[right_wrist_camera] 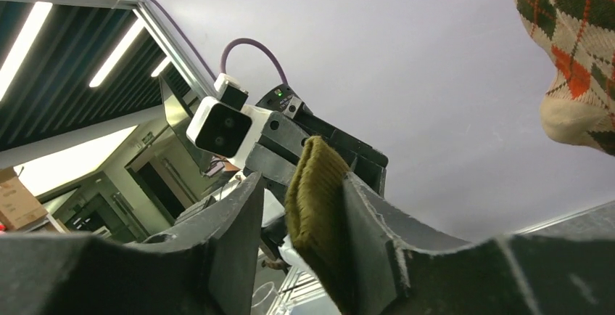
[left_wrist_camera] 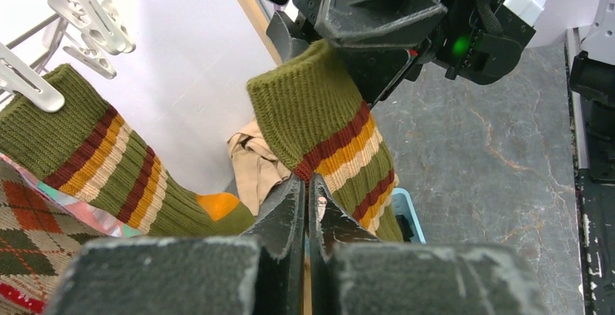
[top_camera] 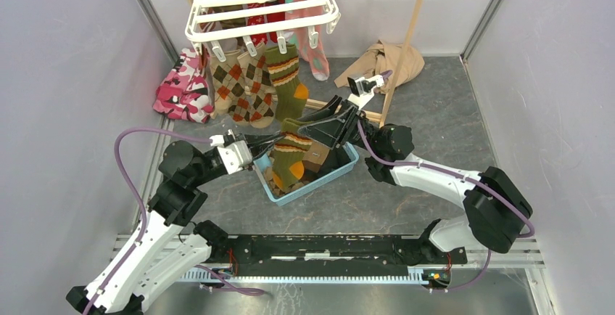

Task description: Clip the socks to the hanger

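My left gripper is shut on an olive striped sock by its cuff, above the blue bin. My right gripper is at the same cuff, which lies between its fingers; whether they grip it is unclear. The white hanger carries several socks on clips, among them a matching striped sock and argyle socks. A free-looking clip shows in the left wrist view.
Pink camouflage cloth lies at the left, beige cloth at the back right. Grey floor is clear on the right. Walls bound both sides.
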